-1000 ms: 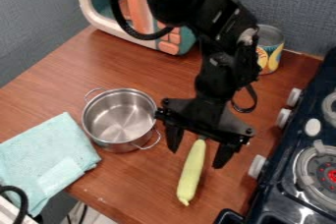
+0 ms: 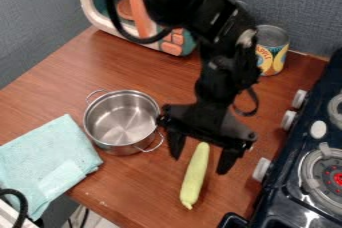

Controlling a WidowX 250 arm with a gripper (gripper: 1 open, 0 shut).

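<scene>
My black gripper hangs over the middle of the wooden table, open, with its two fingers spread. Below it a pale yellow-green corn cob lies lengthwise on the table, its upper end between or just under the fingers. A steel pot with two handles stands to the left of the gripper. Whether the fingers touch the corn cannot be told from this view.
A light blue towel lies at the left. The stove with white knobs takes up the right side. A can and a pastel toy microwave stand at the back.
The gripper has shifted slightly over the last second, its fingers staying spread above the corn. The corn, pot and towel have not moved.
</scene>
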